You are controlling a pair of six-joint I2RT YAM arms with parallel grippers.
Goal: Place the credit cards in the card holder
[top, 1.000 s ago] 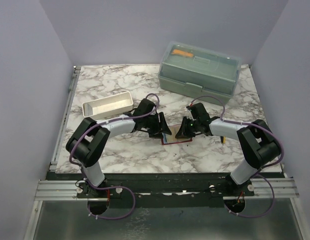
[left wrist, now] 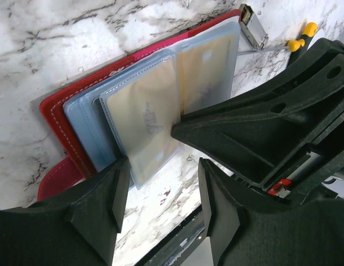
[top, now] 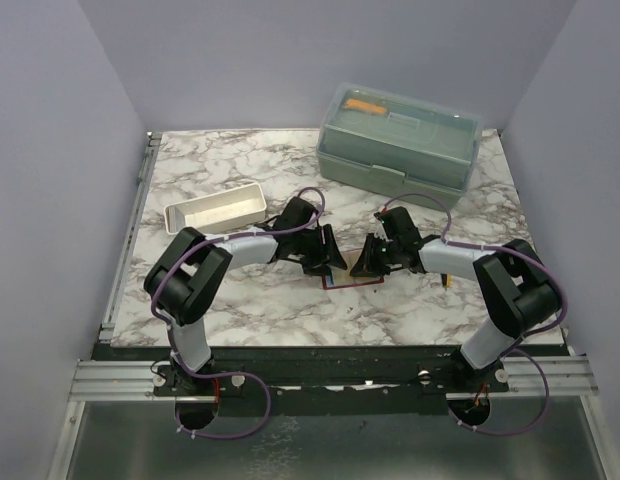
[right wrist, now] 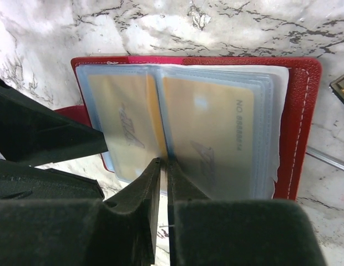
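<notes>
The red card holder [top: 352, 286] lies open on the marble table, between the two grippers. Clear sleeves fill it, with beige cards in two of them: one card [right wrist: 119, 116] on the left and another card [right wrist: 216, 122] on the right. At the holder's left part, my left gripper stands open over the edge of a sleeve, its fingers apart. My right gripper has its fingertips close together at the seam between the two cards. Whether a card or sleeve edge is pinched there is hidden.
Behind the arms stand a green lidded box [top: 400, 150] and, farther left, a white tray [top: 218, 210]. A yellow-and-black screwdriver [left wrist: 303, 40] lies right of the holder. Both grippers are very close together; the front of the table is clear.
My left arm has shifted slightly to the right, its gripper ending a little farther over the holder. The right arm and the holder look unchanged.
</notes>
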